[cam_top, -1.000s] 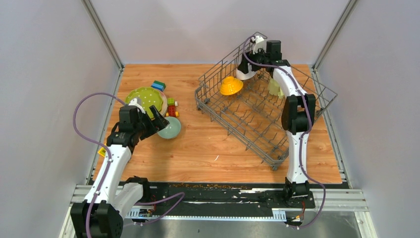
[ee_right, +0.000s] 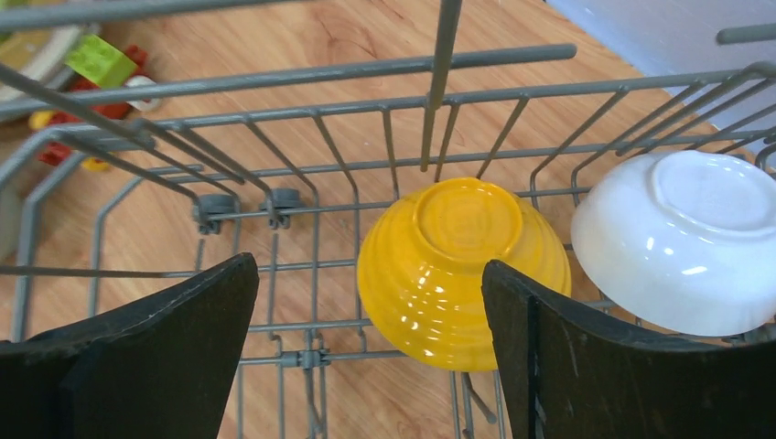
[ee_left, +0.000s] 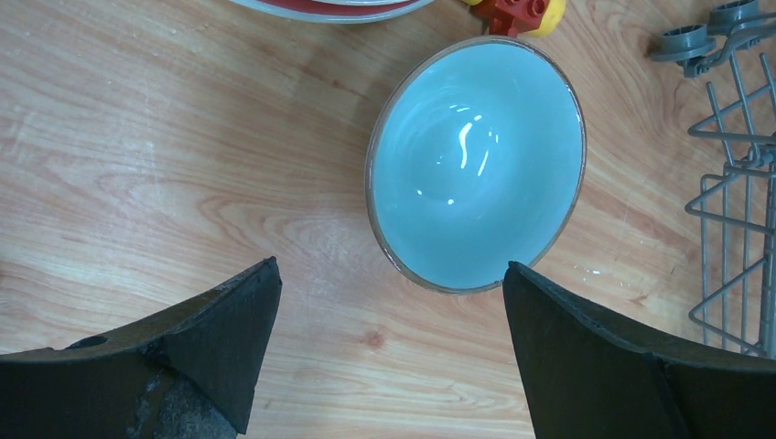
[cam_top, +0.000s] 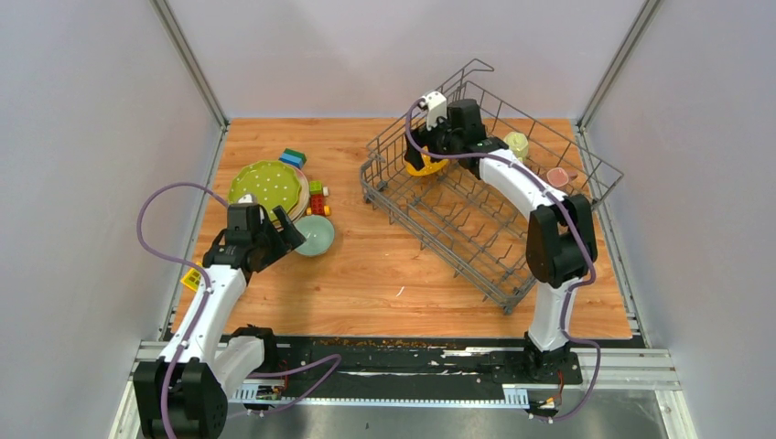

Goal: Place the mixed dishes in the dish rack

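Note:
My right gripper hangs open over an upturned yellow bowl (ee_right: 439, 320) in the wire rack (cam_top: 462, 251); a white upturned bowl (ee_right: 668, 265) sits to its right in the right wrist view. A pale green mug (cam_top: 515, 144) and a pink dish (cam_top: 558, 176) are also in the rack. My left gripper is open just short of a pale blue-green bowl (ee_left: 471, 165) on the table. A green dotted plate (cam_top: 261, 183) lies stacked on other dishes behind it.
Toy bricks (cam_top: 318, 203) lie beside the plates, and a yellow item (cam_top: 190, 279) is partly hidden by the left arm. The front middle of the wooden table (cam_top: 384, 302) is clear. Walls enclose the back and sides.
My right gripper has moved left and toward the front, from the white bowl to over the yellow bowl. My left gripper has shifted only slightly.

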